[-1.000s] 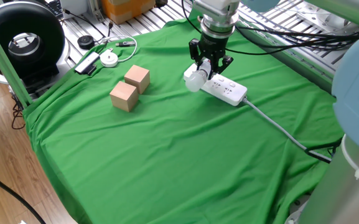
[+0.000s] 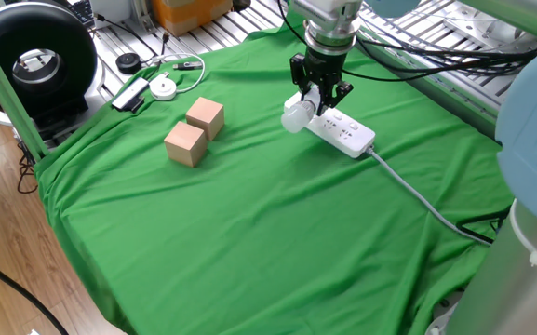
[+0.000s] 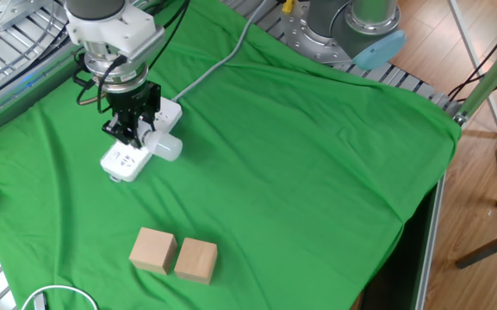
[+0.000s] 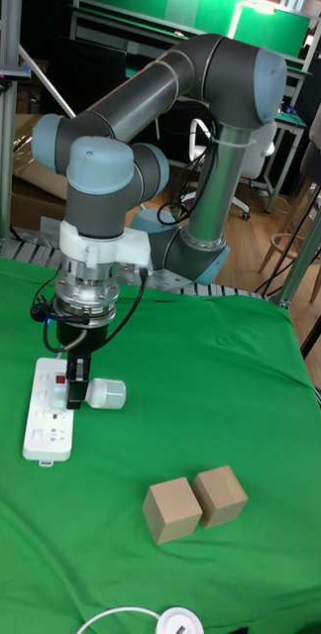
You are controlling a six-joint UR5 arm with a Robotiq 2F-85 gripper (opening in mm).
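Observation:
A white bulb-like lamp (image 2: 297, 116) lies sideways at the tip of my black gripper (image 2: 318, 102), its rounded end pointing away from the power strip. My gripper appears shut on the narrower part of this white lamp (image 4: 107, 394); the fingers cover part of it. Right beneath and behind is the white power strip (image 2: 349, 136), lying on the green cloth with its grey cable attached. In exterior view 2 the gripper (image 3: 142, 136) hides the strip's middle. Whether the lamp touches the strip (image 4: 48, 431) I cannot tell.
Two wooden cubes, one (image 2: 186, 145) nearer and one (image 2: 206, 117) farther back, stand close together on the green cloth (image 2: 221, 242). A white round charger (image 2: 163, 87) with a cable lies at the cloth's edge. Much of the cloth is bare.
The gripper and lamp have shifted slightly to the right and away in exterior view 1. The power strip has slid the same way with them. The cubes have stayed put.

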